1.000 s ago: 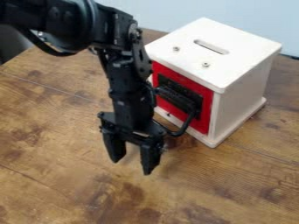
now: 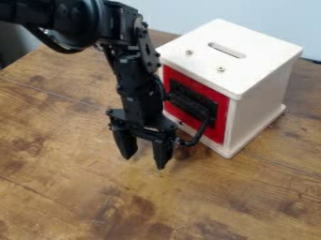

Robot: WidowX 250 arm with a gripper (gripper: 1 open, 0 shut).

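Observation:
My black gripper (image 2: 143,148) hangs low over the wooden table, pointing down, its two fingers apart with nothing visible between them. It is in front of and a little left of a white wooden box (image 2: 247,86) with a slot in its top. The box's red front panel (image 2: 216,132) carries a black piece, partly behind my arm and cable.
The wooden table (image 2: 63,187) is clear to the left and in front of the box. A pale wall runs along the back edge.
The gripper has risen slightly in the view over the last second, and the upper arm has shifted a little. The box has stayed put.

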